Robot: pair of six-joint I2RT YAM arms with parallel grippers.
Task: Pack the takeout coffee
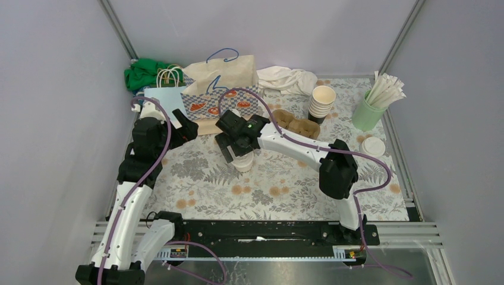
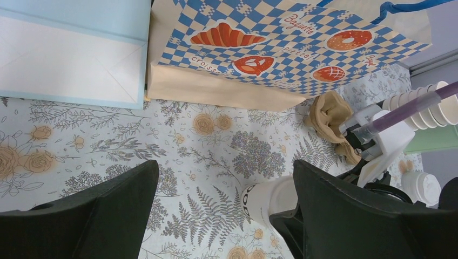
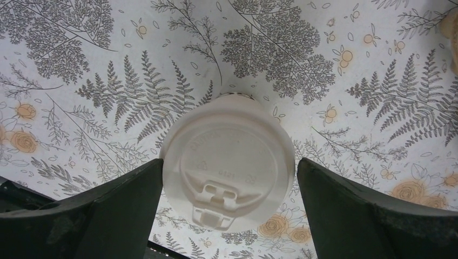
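A white lidded paper cup (image 1: 243, 164) stands on the floral mat, partly under my right gripper (image 1: 232, 148). In the right wrist view its lid (image 3: 227, 162) fills the space between the open fingers, which sit at either side of it. My left gripper (image 1: 184, 124) hangs open at the left, in front of the light blue bag (image 2: 65, 59) and the checked bakery bag (image 2: 259, 48), with nothing between its fingers. A cardboard cup carrier (image 1: 297, 124) lies behind my right arm.
At the back right are stacked paper cups (image 1: 321, 104) and a green holder with wrapped items (image 1: 367, 116); stacked lids (image 1: 372, 146) lie at the right. A white cloth (image 1: 285, 80) lies at the back. The front of the mat is clear.
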